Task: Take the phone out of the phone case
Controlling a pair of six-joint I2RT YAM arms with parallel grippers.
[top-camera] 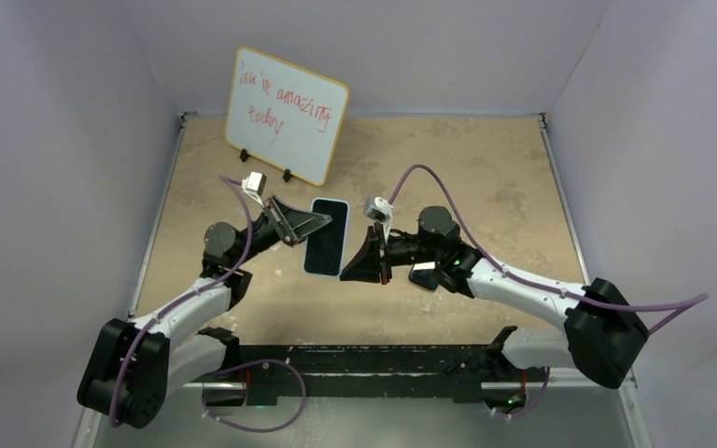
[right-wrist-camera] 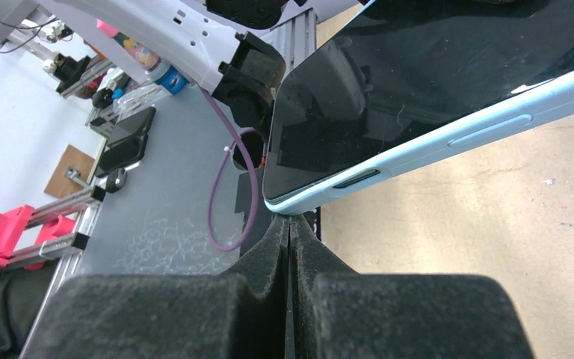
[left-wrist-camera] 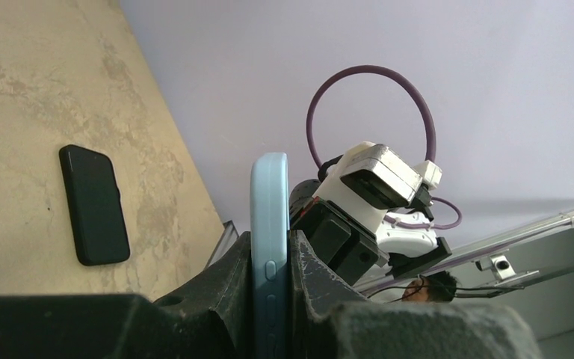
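The phone [top-camera: 326,245] in its pale blue case [right-wrist-camera: 418,153] hangs above the table, dark screen showing. My left gripper is shut on the phone and case together, one finger lying over the screen in the top view. In the left wrist view the case [left-wrist-camera: 269,224] appears edge-on between the fingers. My right gripper is shut with its fingertips together and nothing between them. The phone's lower corner lies just beyond those tips, outside the fingers. Whether tips and case touch, I cannot tell. In the right wrist view the phone screen [right-wrist-camera: 433,75] seems flush within the case rim.
A black phone-like object [left-wrist-camera: 95,206] lies on the table, partly under the right arm in the top view. At the back left stands a whiteboard [top-camera: 285,112] with red writing. The table's back right [top-camera: 495,159] is clear.
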